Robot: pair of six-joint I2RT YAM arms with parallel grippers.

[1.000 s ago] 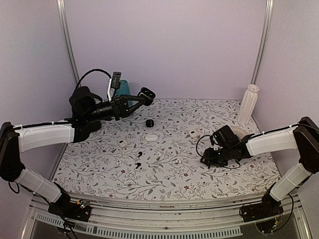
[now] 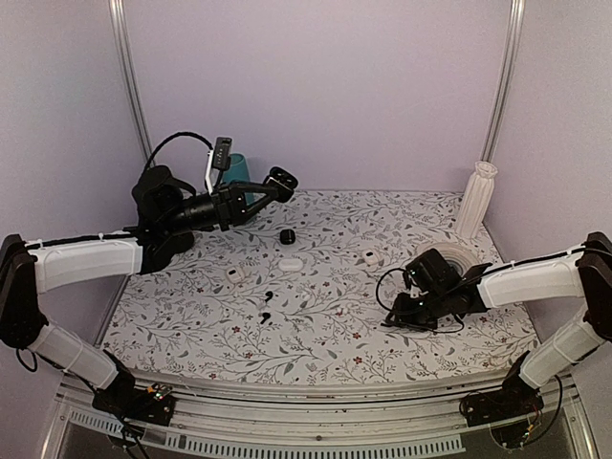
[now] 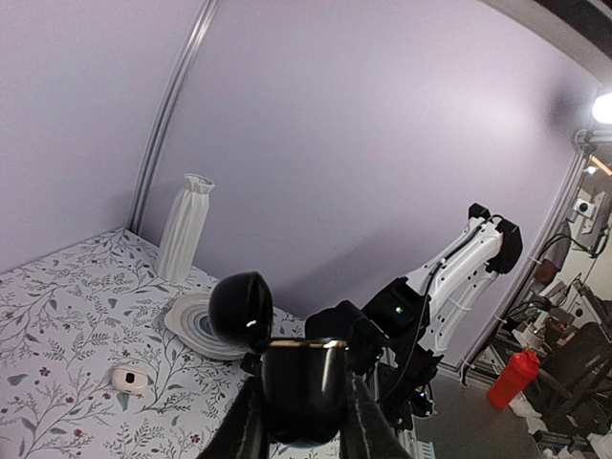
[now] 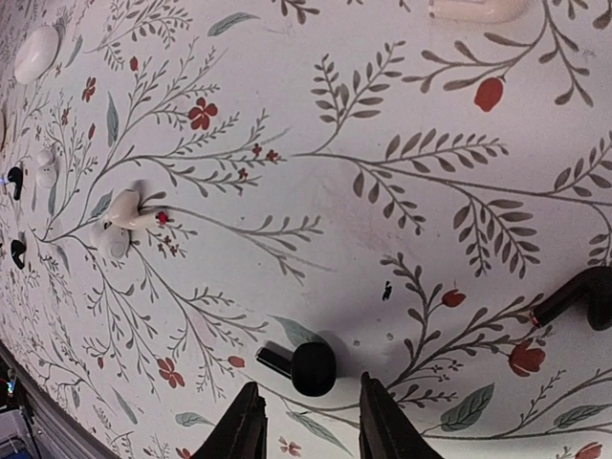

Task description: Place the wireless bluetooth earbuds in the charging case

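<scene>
A black open charging case point(image 2: 280, 185) point(image 3: 301, 387) is held up in my left gripper point(image 2: 258, 196), which is shut on it. My right gripper point(image 2: 392, 320) hangs low over the table, open, its tips just before a black earbud point(image 4: 313, 368) lying on the cloth. Another black earbud point(image 4: 583, 296) lies at the right edge of the right wrist view. In the top view two small dark earbuds point(image 2: 269, 295) lie near the centre, with a closed black case point(image 2: 287, 235) farther back.
White cases point(image 2: 235, 274) point(image 2: 371, 256) point(image 2: 291, 264) lie on the floral table. A white vase point(image 2: 475, 196) and plate point(image 3: 185, 319) stand at the right, a teal object point(image 2: 236, 166) behind my left arm. The front middle is fairly clear.
My right gripper has moved a little toward the front of the table. The left arm has stayed still with the case.
</scene>
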